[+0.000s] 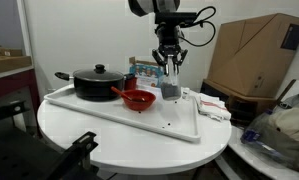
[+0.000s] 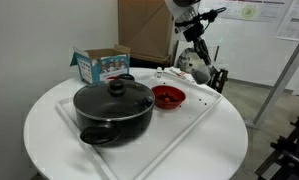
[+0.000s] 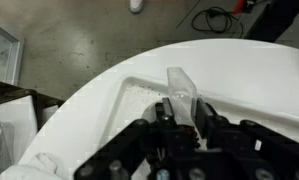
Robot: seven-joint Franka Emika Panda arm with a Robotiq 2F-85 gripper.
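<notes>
My gripper (image 1: 170, 58) points down over the right part of the white tray (image 1: 185, 122), shut on a pale-handled utensil. The grey head of the utensil (image 1: 171, 90) hangs nearly upright below the fingers, to the right of the red bowl (image 1: 139, 100). In the second exterior view the grey utensil head (image 2: 200, 73) is beyond the red bowl (image 2: 169, 97), near the tray's far end. The wrist view shows the pale handle end (image 3: 179, 82) rising between the fingers; the grey head is hidden there. Whether its lower edge touches the tray I cannot tell.
A black lidded pot (image 2: 114, 108) stands on the tray left of the bowl. Behind are a dark red mug (image 1: 130, 81), a colourful box (image 2: 101, 63) and white cloths (image 1: 211, 107). The tray's front right is clear.
</notes>
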